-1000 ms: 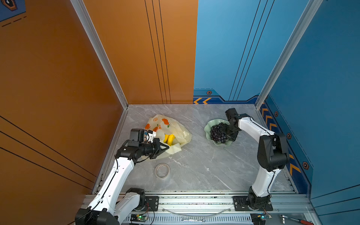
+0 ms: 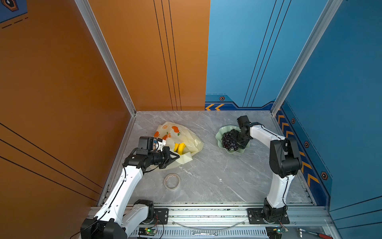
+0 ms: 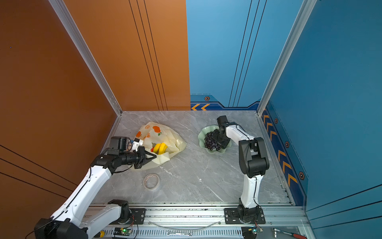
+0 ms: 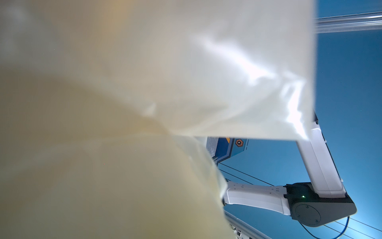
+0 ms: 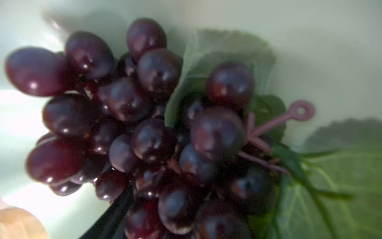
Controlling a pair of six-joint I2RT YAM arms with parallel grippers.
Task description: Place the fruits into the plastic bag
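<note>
The pale yellow plastic bag [image 2: 191, 137], printed with oranges, lies on the left of the table with its mouth toward the front. Yellow fruit [image 2: 181, 148], banana-like, shows inside. My left gripper [image 2: 176, 156] is shut at the bag's front rim, where the film is pinched and creased; bag film [image 4: 99, 179] covers most of the left wrist view and hides the fingers. Dark purple grapes [image 5: 153, 139] with green leaves lie in a pale green bowl [image 2: 219, 136]. My right gripper [image 2: 238, 143] is down among them; one black finger [image 5: 113, 217] shows, the other is hidden.
A roll of tape [image 2: 172, 181] lies in front of the bag. Bare grey table [image 2: 214, 179] stretches between bag and bowl and along the front. A blurred peach-coloured thing [image 5: 19, 223] is at the lower left of the right wrist view.
My right gripper, the bowl and the grapes have shifted slightly left and back. The left arm and the bag have stayed still.
</note>
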